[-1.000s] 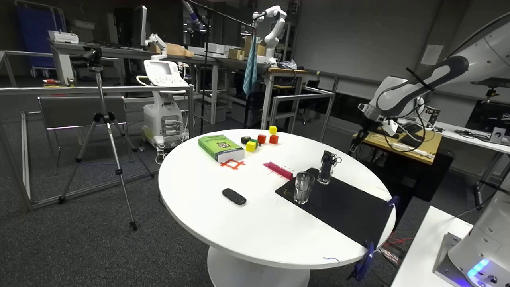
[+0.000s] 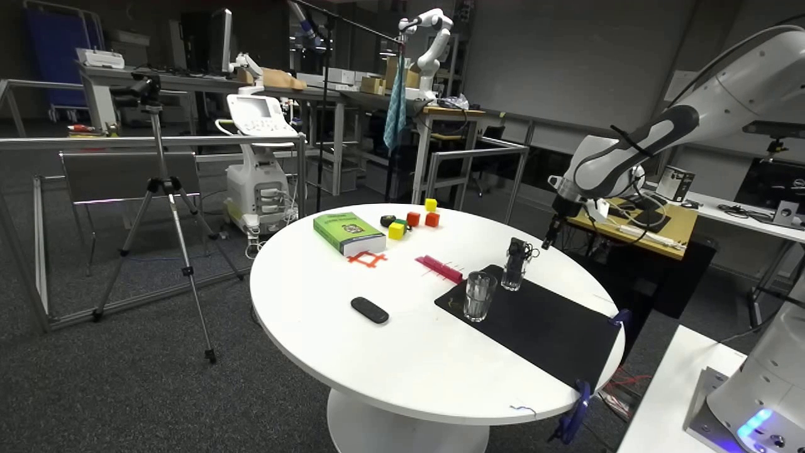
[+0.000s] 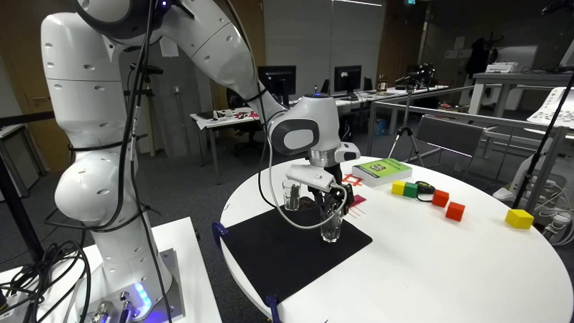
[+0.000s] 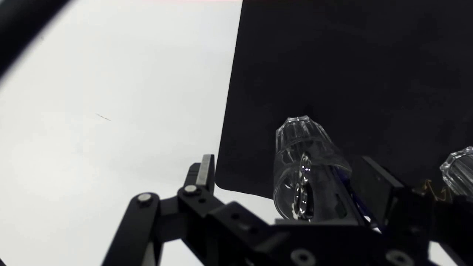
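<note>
Two clear glasses stand on a black mat (image 2: 558, 324). The far one (image 2: 513, 278) holds a dark object with loops at its top; the other glass (image 2: 480, 296) looks empty. My gripper (image 2: 549, 240) is open, above the table to the right of the far glass in exterior view 1. In the wrist view this glass (image 4: 297, 150) shows in the space between my spread fingers, closer to the right one, and the gripper body covers its near part. Whether they touch, I cannot tell. The second glass (image 4: 461, 170) is cut off at the right edge.
A pink-red strip (image 2: 439, 268), a black remote (image 2: 370, 309), a green book (image 2: 349, 233) and several coloured blocks (image 2: 432, 219) lie on the white table (image 2: 324, 340). Blue clamps (image 2: 575, 413) hold the mat at the table's edge. Bare tabletop extends around the remote.
My arm and gripper have moved left in exterior view 1, closer to the far glass. Both glasses and the other table items look unmoved.
</note>
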